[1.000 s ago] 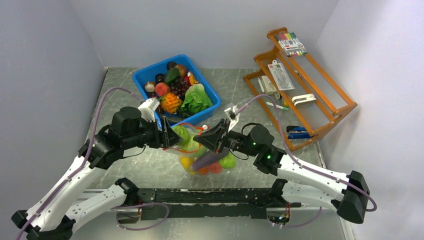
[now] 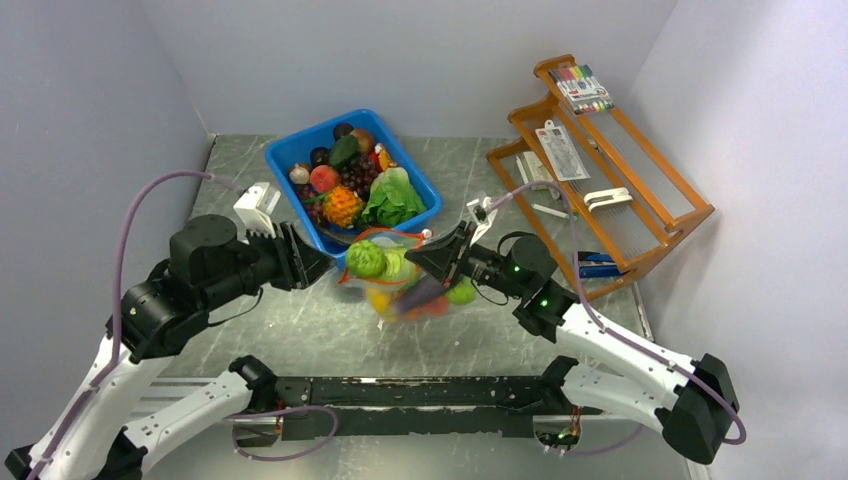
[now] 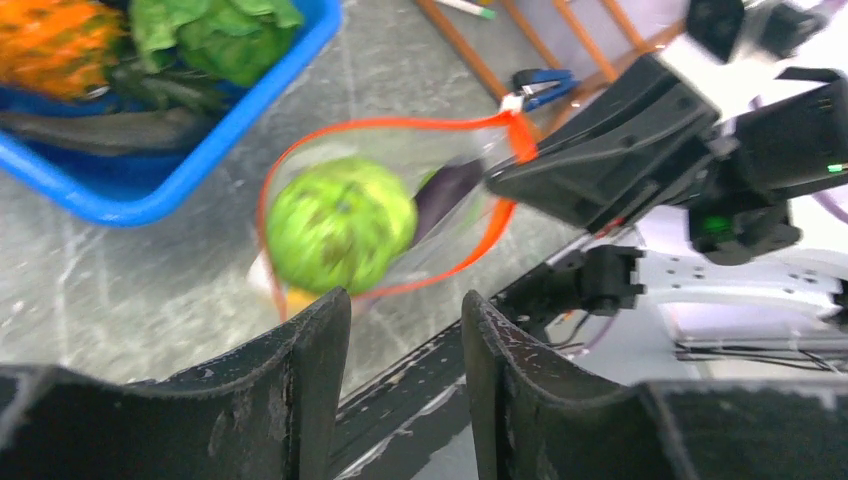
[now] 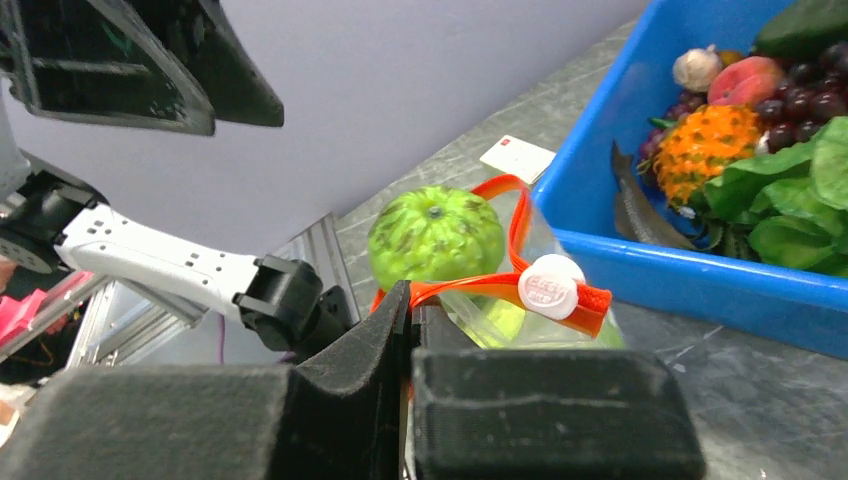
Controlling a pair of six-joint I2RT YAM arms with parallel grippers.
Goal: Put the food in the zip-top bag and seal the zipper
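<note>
The zip bag (image 2: 410, 300) with orange-red rim and white slider (image 4: 548, 285) holds yellow, red and green produce and an eggplant (image 3: 445, 195). A light-green round vegetable (image 2: 365, 259) (image 3: 340, 225) (image 4: 435, 235) sits at its mouth. My right gripper (image 2: 420, 255) is shut on the bag's rim beside the slider. My left gripper (image 2: 310, 265) hangs open left of the bag, nothing between its fingers.
A blue bin (image 2: 430, 195) full of fruit and vegetables stands behind the bag. A wooden rack (image 2: 650, 230) with stationery is at the right. Counter (image 2: 240, 320) is bare at left and front except for a white card at left.
My left gripper has pulled back left, away from the bag. My right gripper has moved slightly up and right, drawing the bag's mouth with it.
</note>
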